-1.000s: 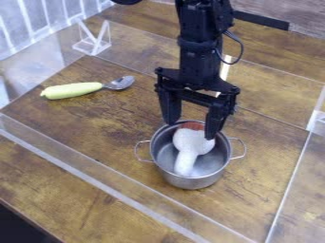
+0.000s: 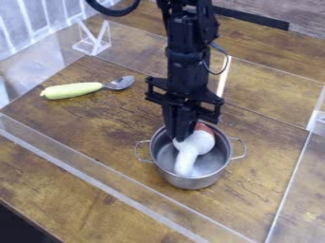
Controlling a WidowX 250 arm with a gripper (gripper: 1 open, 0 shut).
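My black gripper [image 2: 184, 126] hangs from the top of the view, its fingers brought together over the near middle of a steel pot [image 2: 222, 176] with two wire handles. Its tips reach down to the pot's contents: a white, elongated object [image 2: 195, 157] with a rounded upper end, and behind it a reddish item [image 2: 206, 128], partly hidden. Whether the tips touch either object I cannot tell. Nothing clearly shows between the fingers.
A metal spoon [image 2: 120, 83] with a thick, pale yellow-green handle lies on the wooden table [image 2: 89, 180] at the left. A white object [image 2: 94, 38] stands at the back left. A pale stick lies behind the arm.
The gripper's fingers have moved from spread wide over the pot to closed together above the white object. The pot has barely changed.
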